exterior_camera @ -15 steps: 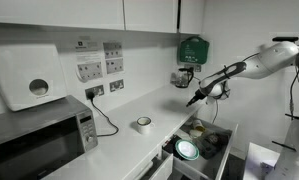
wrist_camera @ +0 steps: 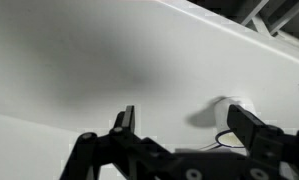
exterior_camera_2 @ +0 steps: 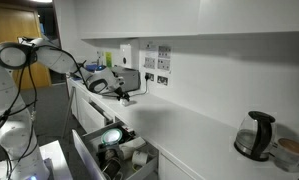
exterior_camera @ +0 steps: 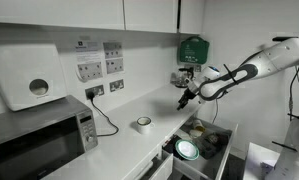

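Note:
My gripper (exterior_camera: 183, 101) hangs above the counter, high over the back of an open drawer (exterior_camera: 215, 166). In the wrist view its fingers (wrist_camera: 127, 120) stand wide apart with bare white counter between and beyond them, so the gripper is open and holds nothing. A white cylindrical pot (exterior_camera: 143, 125) stands on the counter, apart from the gripper. At the lower right of the wrist view that white pot (wrist_camera: 229, 108) is partly hidden behind the right finger. Inside the drawer lie a pale green-white plate (exterior_camera: 186, 149) and several other dishes.
A microwave (exterior_camera: 44, 142) sits on the counter, its cable (exterior_camera: 107, 122) running up to a socket. On the counter's other end stand a glass kettle (exterior_camera_2: 254, 135) and a second vessel (exterior_camera_2: 289, 154). Wide bare counter (exterior_camera_2: 194, 132) lies between. Cupboards overhang the wall.
In exterior view 1 my arm has swung leftward and towards the camera over the last second, its elbow now nearer. Pot, plate and drawer have stayed put.

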